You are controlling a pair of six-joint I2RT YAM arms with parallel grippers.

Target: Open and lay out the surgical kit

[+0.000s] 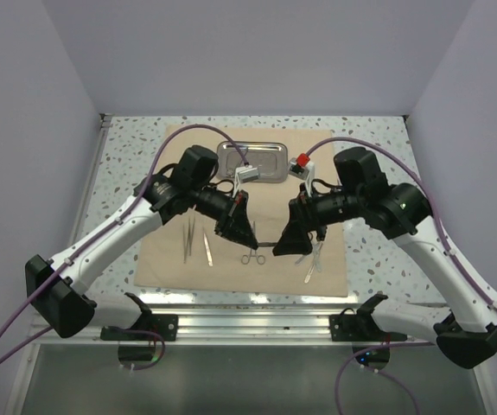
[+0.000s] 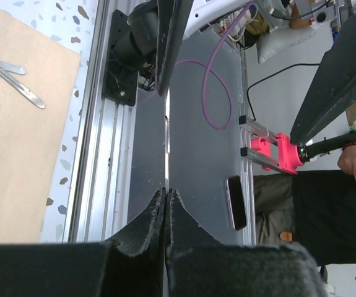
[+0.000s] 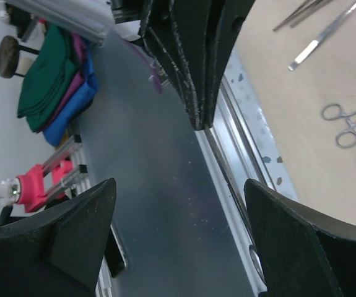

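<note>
In the left wrist view my left gripper is shut on the tip of a slim metal ring-handled instrument. The instrument is held above the mat, reaching across to my right gripper. That right gripper is open; in the right wrist view the instrument's shaft and one ring show beside its right finger, partly hidden by it. From above, the right fingers cover the handle end. Another ring-handled instrument lies on the beige mat below.
A metal tray rests at the back of the mat. Tweezers and a slim blade-like tool lie to the left, several thin tools to the right. The front mat strip is clear.
</note>
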